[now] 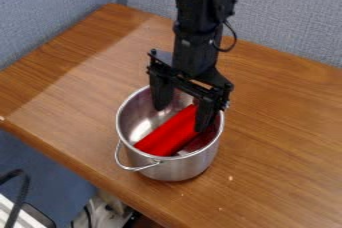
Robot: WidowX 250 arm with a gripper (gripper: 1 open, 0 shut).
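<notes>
A steel pot (179, 167) with a wire handle stands on the wooden table in the camera view. Inside it lies a long red object (166, 137), partly covered by my black gripper (185, 112). The gripper is open, its two fingers reaching down into the pot on either side of the red object; whether they touch it I cannot tell.
The wooden table (281, 152) is clear to the right and to the left of the pot. A blue-grey wall runs along the back and left. Dark cables hang at the lower left, off the table's edge.
</notes>
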